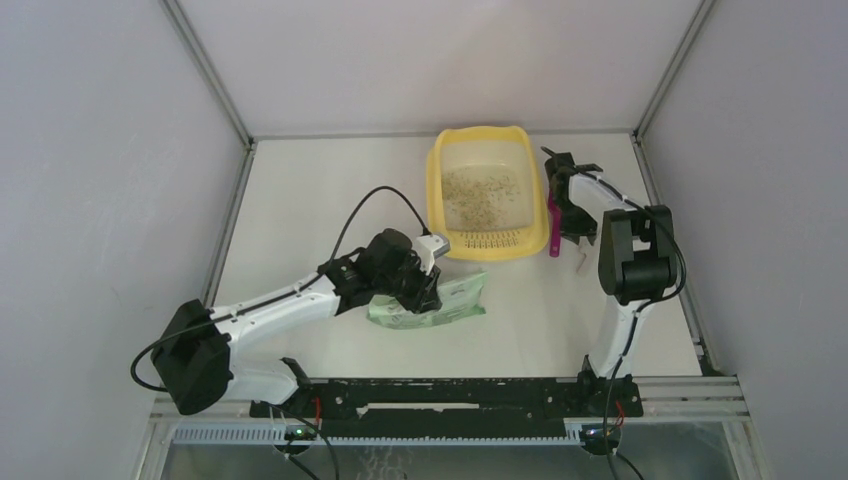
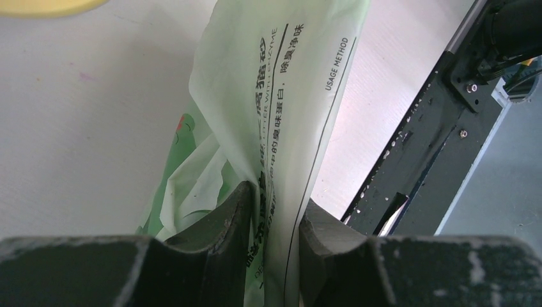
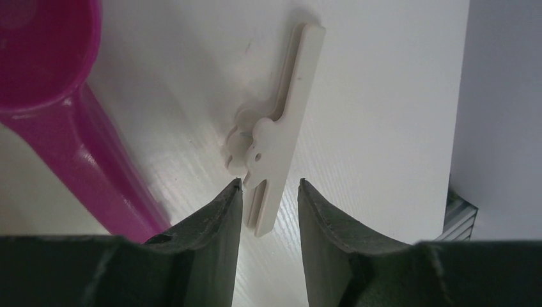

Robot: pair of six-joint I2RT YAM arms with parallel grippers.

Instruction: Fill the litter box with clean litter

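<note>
The yellow litter box (image 1: 436,190) stands at the back of the table, with a thin patch of litter (image 1: 480,200) on its floor. In front of it lies the pale green litter bag (image 1: 460,297), printed with black text in the left wrist view. My left gripper has its fingers on either side of this bag, whose folded film fills the gap between them; the bag's far part is hidden. Right of the box, my right gripper is open over the table. A white bag clip (image 3: 281,147) lies below its fingertips, not gripped.
A magenta scoop (image 1: 555,235) rests along the box's right side, partly under my right arm; its handle (image 3: 108,173) is left of the right fingers. Side walls bound the table. Its left and front right areas are bare.
</note>
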